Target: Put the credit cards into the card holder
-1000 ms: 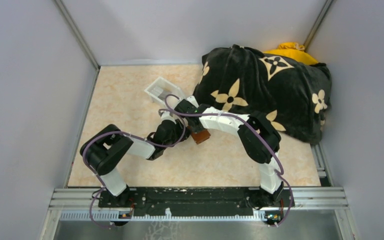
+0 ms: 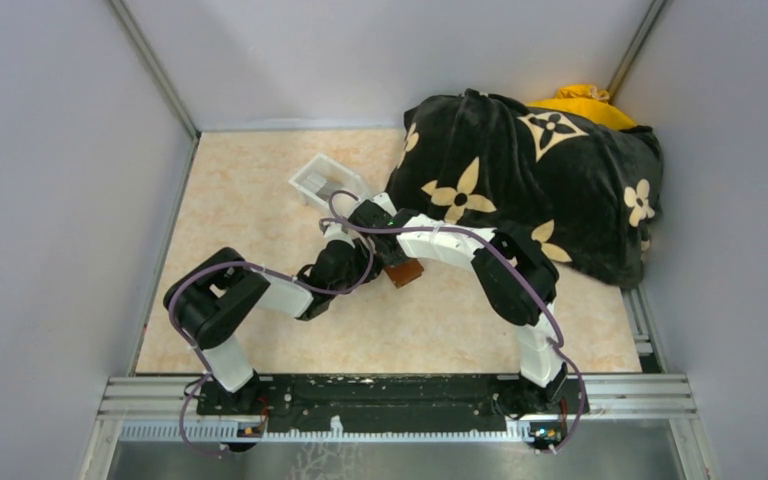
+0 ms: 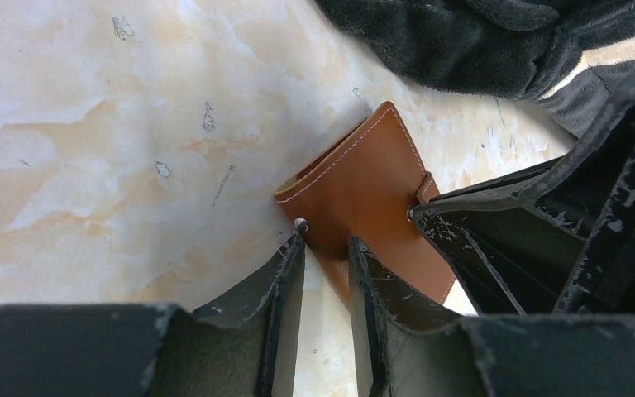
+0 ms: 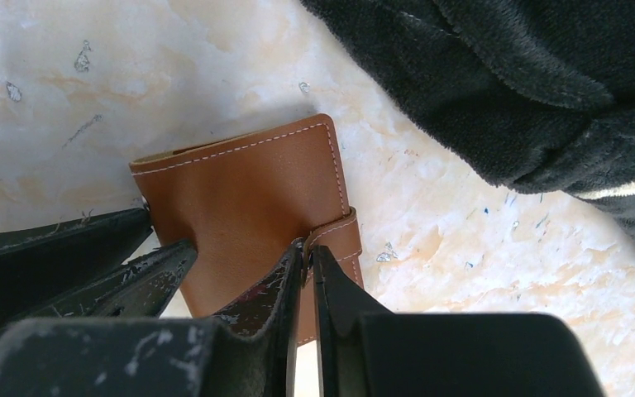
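Note:
The brown leather card holder lies closed on the table, its open mouth edge facing away, with a snap button on its left edge. Astride that left edge, my left gripper has its fingers apart, one beside the holder and one over its face. A strap folds over the holder's right side. My right gripper is shut on the strap's end, its fingertips nearly together with the thin leather edge between them. No credit card can be made out clearly.
A white open-topped box with something greyish inside stands behind the grippers. A large black patterned cushion fills the back right, with yellow cloth behind it. Both arms meet closely over the holder; the front table is clear.
My left arm and the card holder have shifted very slightly to the right over the last second. The box and cushion have stayed put.

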